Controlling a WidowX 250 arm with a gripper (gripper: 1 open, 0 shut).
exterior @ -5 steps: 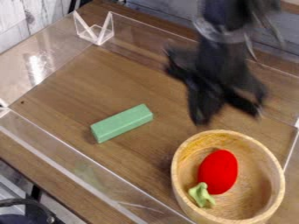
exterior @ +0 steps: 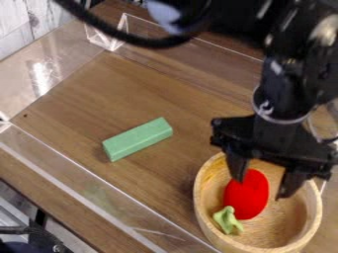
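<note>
My gripper (exterior: 275, 174) hangs over a tan bowl (exterior: 211, 198) at the lower right, its fingers spread apart on either side above a red oval object (exterior: 250, 192). The red object rests in the bowl with a small light-green piece (exterior: 227, 220) beside it. I see nothing held between the fingertips. A green block (exterior: 137, 138) lies on the wooden surface left of the bowl.
The wooden surface (exterior: 99, 99) is clear around the green block. Clear low walls edge it on the left and front. A clear bracket (exterior: 106, 35) stands at the back left.
The gripper has come down from higher up to just over the bowl and red object. The bowl and block have stayed in place.
</note>
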